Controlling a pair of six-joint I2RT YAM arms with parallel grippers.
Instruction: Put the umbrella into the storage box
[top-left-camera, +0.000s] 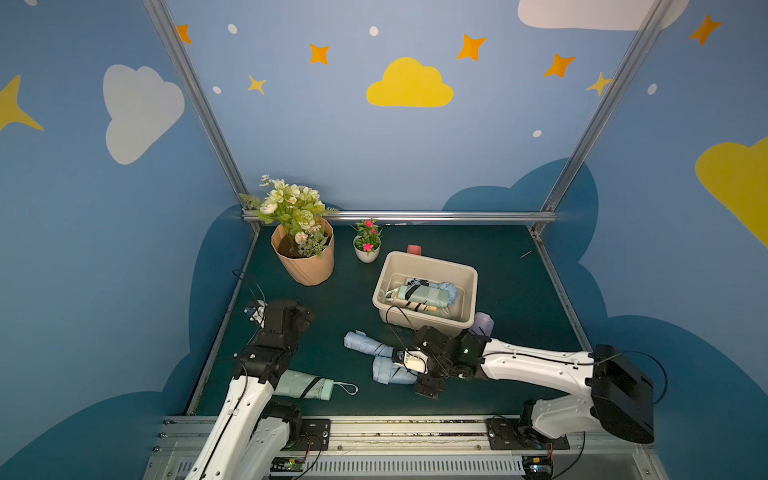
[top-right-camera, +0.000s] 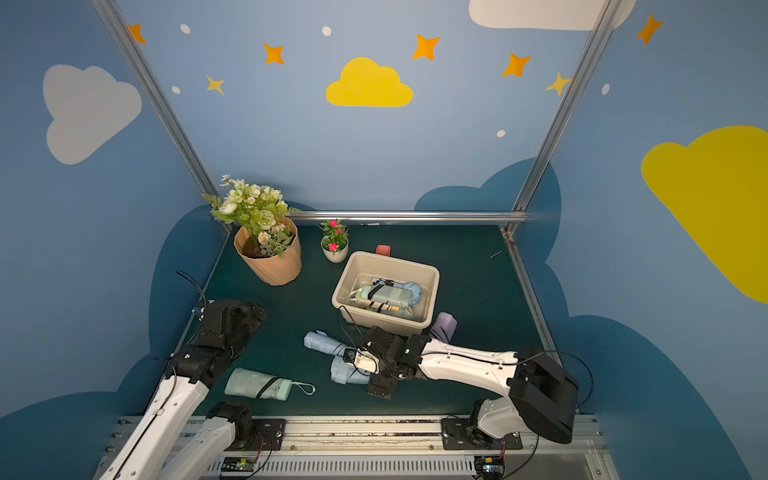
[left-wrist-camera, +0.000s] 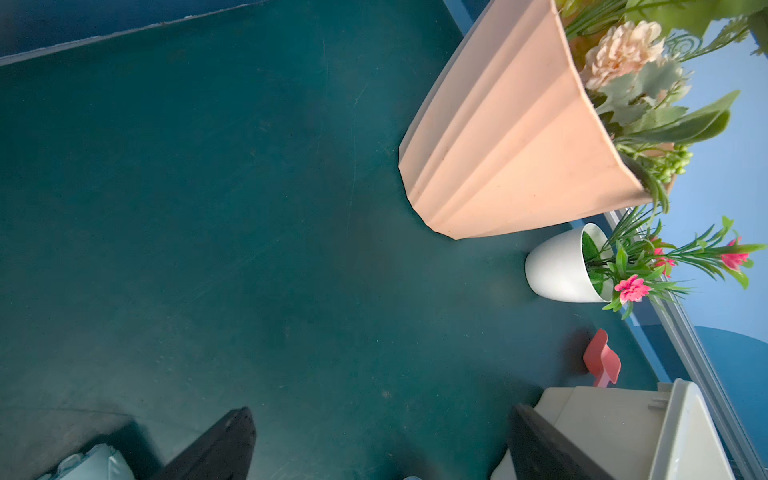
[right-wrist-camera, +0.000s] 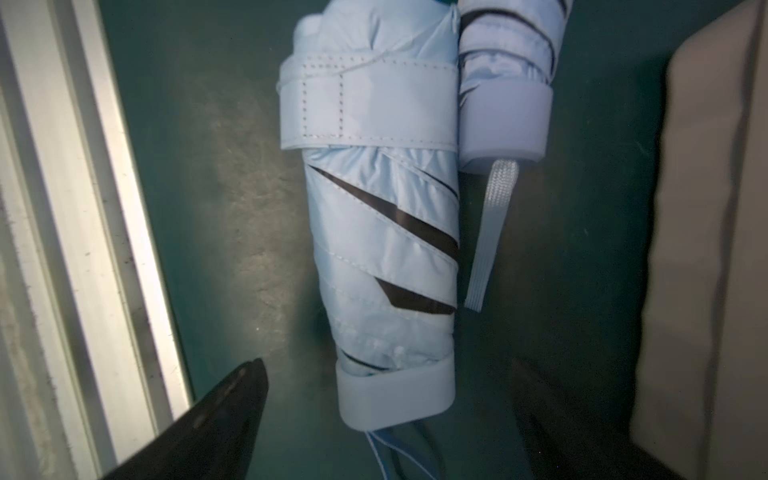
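The beige storage box (top-left-camera: 464, 312) holds several folded umbrellas. In front of it, two light blue umbrellas lie side by side: the larger (right-wrist-camera: 376, 224) and a slimmer one (right-wrist-camera: 504, 120). My right gripper is open over the larger one's end, nothing held. A mint umbrella (top-right-camera: 256, 385) lies at front left; a lavender one (top-right-camera: 444, 326) lies right of the box, partly hidden in the top left view. My left gripper hangs open at the left side, facing the floor near the pots.
A large flower pot (top-left-camera: 304, 264) and a small white pot (top-left-camera: 367, 254) stand at back left. A small red object (top-left-camera: 413, 249) lies behind the box. The back right floor is clear. Metal rails edge the front.
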